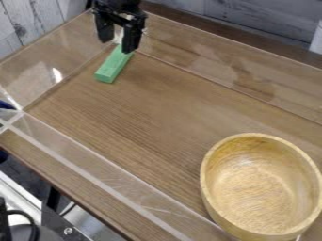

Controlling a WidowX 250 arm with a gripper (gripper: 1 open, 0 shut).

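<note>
At the upper middle-left of the camera view, my dark gripper (pixel 120 28) hangs over the wooden table (pixel 164 118), just above and behind a green block (pixel 113 66). A small light piece shows by the gripper near the block's far end; whether they touch is unclear. The fingers are small and dark, so their state is hard to make out.
A large tan round bowl (pixel 258 184) fills the lower right. Dark cables lie at the bottom left edge. The middle and upper right of the table are clear. A white panelled wall stands at the top left.
</note>
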